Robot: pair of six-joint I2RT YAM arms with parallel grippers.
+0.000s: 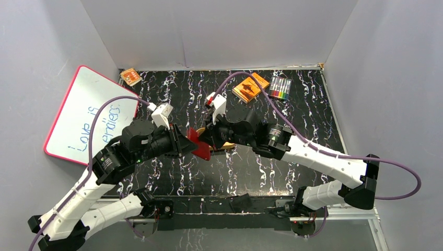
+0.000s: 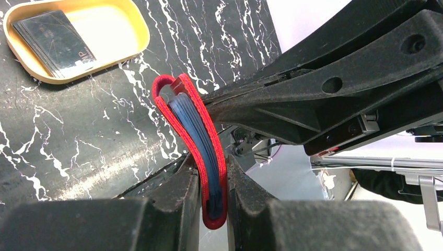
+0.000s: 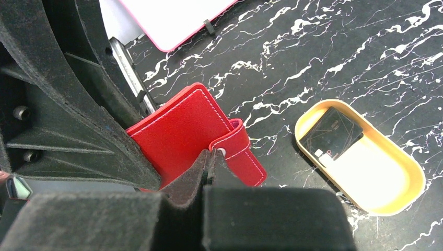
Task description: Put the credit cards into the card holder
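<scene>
In the left wrist view the red card holder [image 2: 217,172], its dark inner sleeves edge-on, stands between the fingers of my left gripper, which is shut on it. In the right wrist view its red face carries a strap [image 3: 232,140] with a white snap. My right gripper is shut, its tips against that face at the strap's end by the snap; whether they pinch the strap is hard to see. Black cards [image 3: 334,133] lie at one end of the yellow tray [image 3: 405,201], on the table beyond the holder.
The whiteboard [image 1: 78,125] leans at the left. An orange box [image 1: 251,89] and a set of colored pens [image 1: 280,88] lie at the back, with a small orange item [image 1: 130,77] in the back left corner. The front right of the table is clear.
</scene>
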